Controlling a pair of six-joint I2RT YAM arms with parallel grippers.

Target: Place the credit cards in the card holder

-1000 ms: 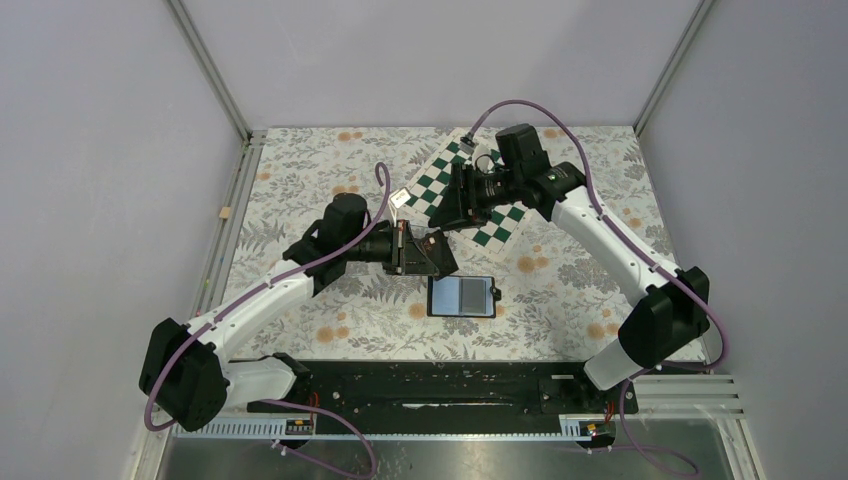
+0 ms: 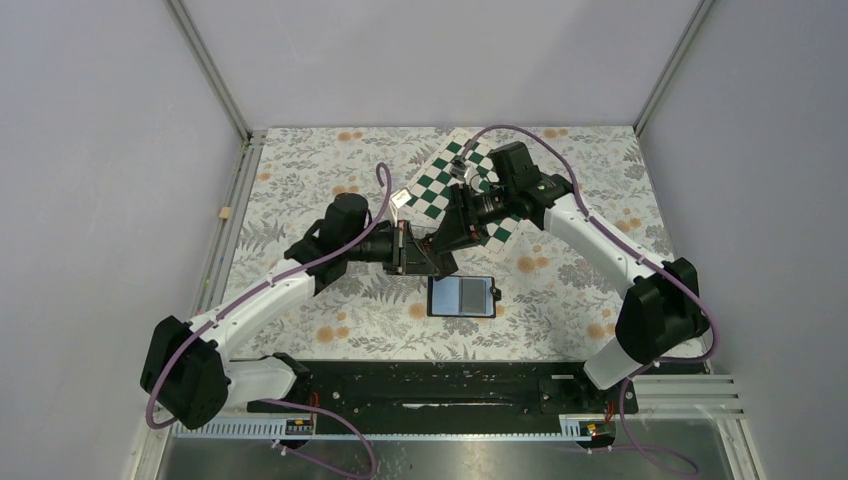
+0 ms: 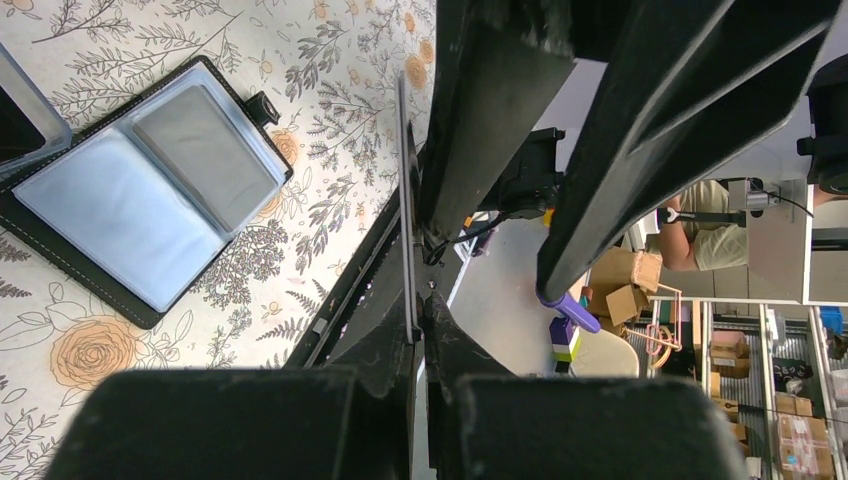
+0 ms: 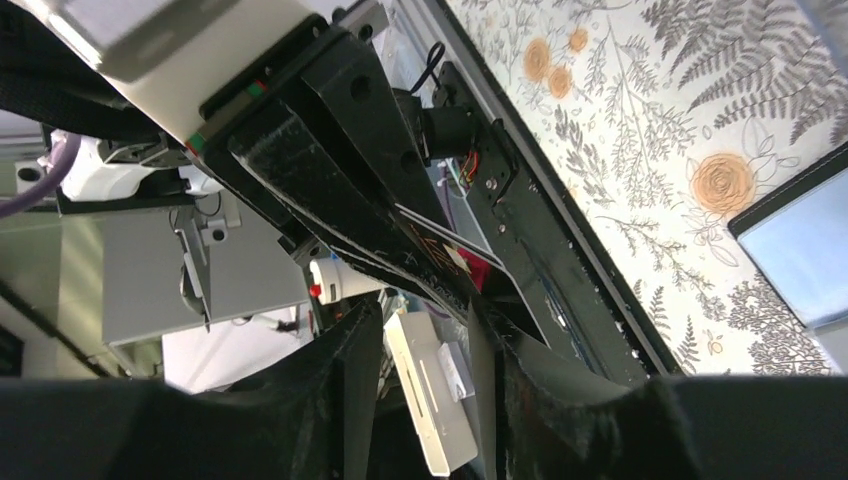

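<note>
The dark card (image 2: 446,262) is held tilted, its broad face up, by my left gripper, which is shut on its left edge. In the left wrist view the card (image 3: 408,190) shows edge-on. My right gripper (image 2: 447,243) reaches over the card's far end, part open. Its fingers (image 3: 490,110) stand to the right of the card in the left wrist view, the nearer one close against it. From the right wrist view the right gripper has a gap between its tips. The open card holder (image 2: 461,297), with clear sleeves, lies flat just below the grippers.
A green-and-white checkered sheet (image 2: 430,185) lies behind the right gripper. A clear-walled piece with a dark inside (image 3: 25,125) shows at the left wrist view's edge. The patterned table (image 2: 560,300) is free on both sides of the holder.
My right gripper has come down toward the front and now covers part of the card's far end. The left gripper and the card stay where they were.
</note>
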